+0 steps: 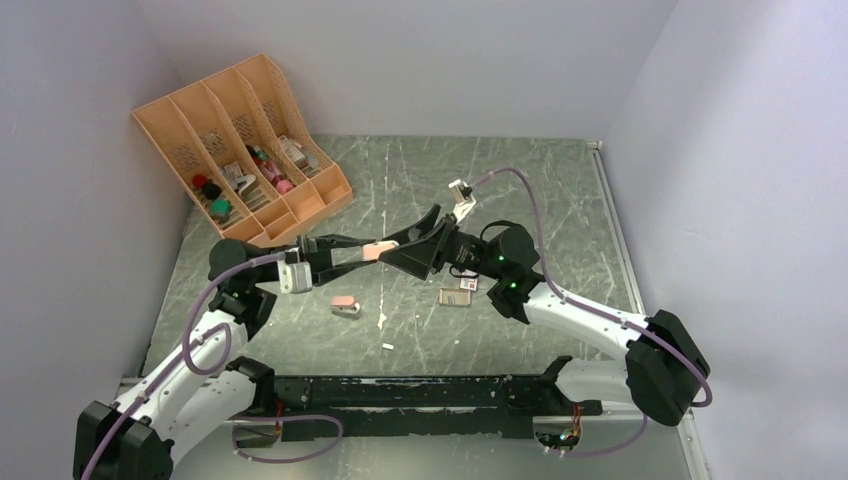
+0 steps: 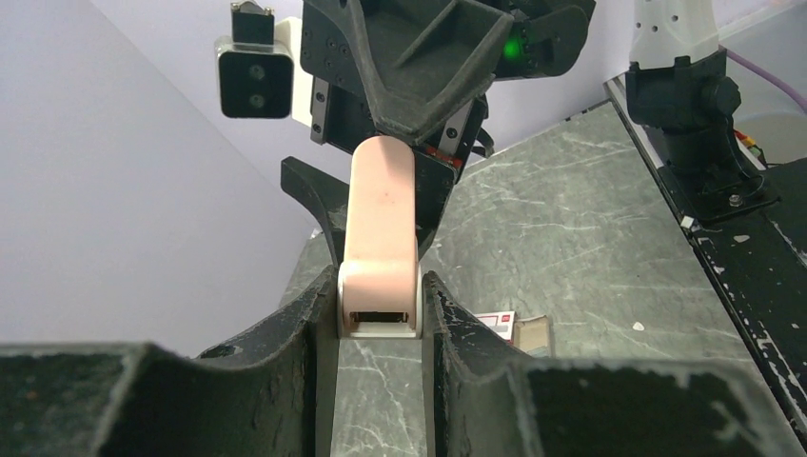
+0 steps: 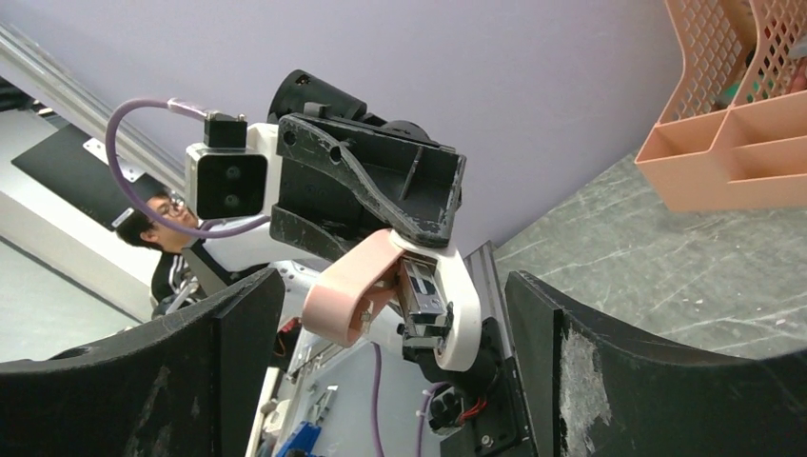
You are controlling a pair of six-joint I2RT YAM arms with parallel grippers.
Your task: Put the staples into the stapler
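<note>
A pink-and-white stapler hangs above the table between the two arms. My left gripper is shut on it, one finger on each side. Facing it, my right gripper stands open, its fingers well apart on either side of the stapler's end without touching it. From the right wrist view, the pink cover is swung apart from the white base, and the metal staple channel shows between them. Whether staples lie in the channel, I cannot tell.
Another pink stapler lies on the table. A shallow tan case and a small red-and-white box lie below the right arm. A slotted organizer with assorted items fills the back left. The back right is clear.
</note>
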